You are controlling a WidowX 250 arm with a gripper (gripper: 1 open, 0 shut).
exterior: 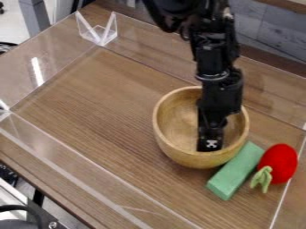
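A yellow-tan bowl (pixel 174 121) sits on the wooden table (pixel 84 143). The dark gripper (pixel 210 136) reaches down into its right part, its lower end inside the bowl; whether anything is between its fingers is hard to see. Just right of the bowl and in front lie a green block (pixel 234 174) and a red object with a green top (pixel 276 164), perhaps a toy vegetable.
A clear wire or plastic holder (pixel 98 27) stands at the back left. The left and middle of the table are clear. Dark cables lie at the lower left edge, and a grey planked wall runs along the back right.
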